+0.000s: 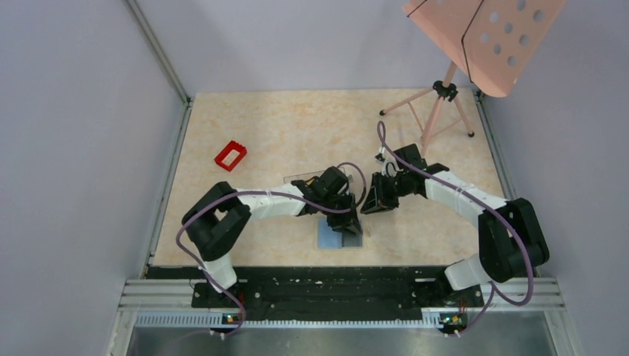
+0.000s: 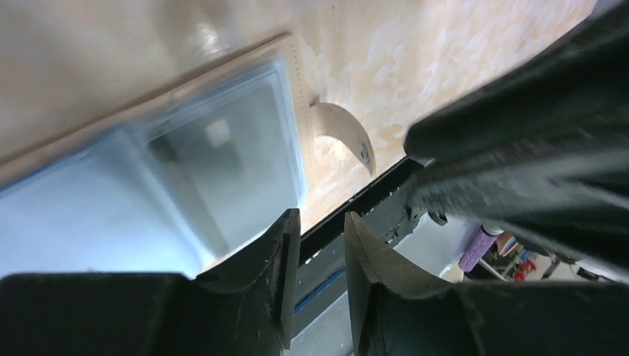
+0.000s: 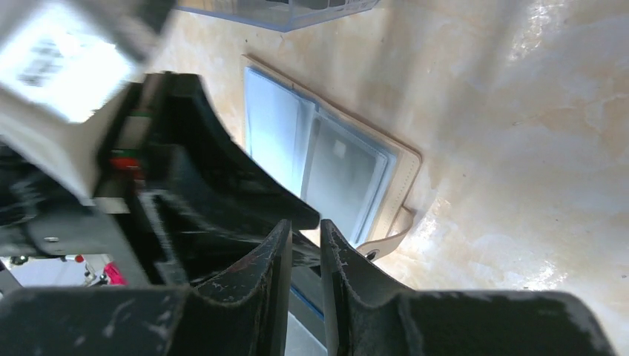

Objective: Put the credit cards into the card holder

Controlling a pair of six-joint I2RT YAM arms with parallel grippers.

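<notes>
The card holder (image 1: 340, 242) lies spread open near the table's front edge. In the right wrist view it has a tan cover (image 3: 406, 175), a pale blue sleeve (image 3: 271, 119) and a grey sleeve (image 3: 343, 172) with a small pale square. Its strap with a snap (image 2: 343, 126) sticks out at one side. My left gripper hovers over the holder, fingers apart and empty. My right gripper stands clear of the holder to its right, nothing between its parted fingers. Whether the sleeves hold cards, I cannot tell.
Behind the holder, partly hidden by my left arm, is a clear tray (image 3: 304, 16). A red box (image 1: 231, 156) sits at the far left, and a pink tripod stand (image 1: 445, 90) at the back right. The two grippers are close together.
</notes>
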